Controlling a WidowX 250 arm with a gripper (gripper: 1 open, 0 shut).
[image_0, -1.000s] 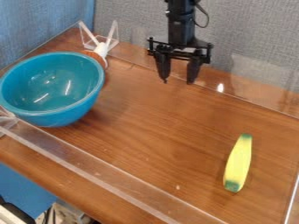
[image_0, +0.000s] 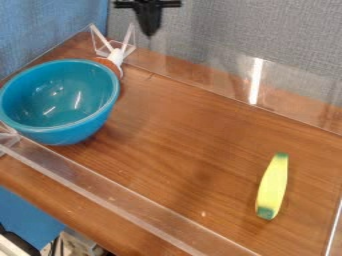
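Observation:
My gripper (image_0: 150, 20) is at the top edge of the view, high above the back of the wooden table (image_0: 174, 150). It is dark, blurred and partly cut off by the frame, so its fingers are hard to make out. A teal bowl (image_0: 59, 100) stands at the left. A white object with thin prongs and an orange base (image_0: 112, 55) is behind the bowl. A yellow, corn-like object with green ends (image_0: 271, 188) lies at the front right.
The middle and back right of the table are clear. A clear low rim runs along the table's edges, with blue and grey walls behind.
My gripper has risen and moved left, from over the back middle of the table to the top edge of the view. The objects on the table have not moved.

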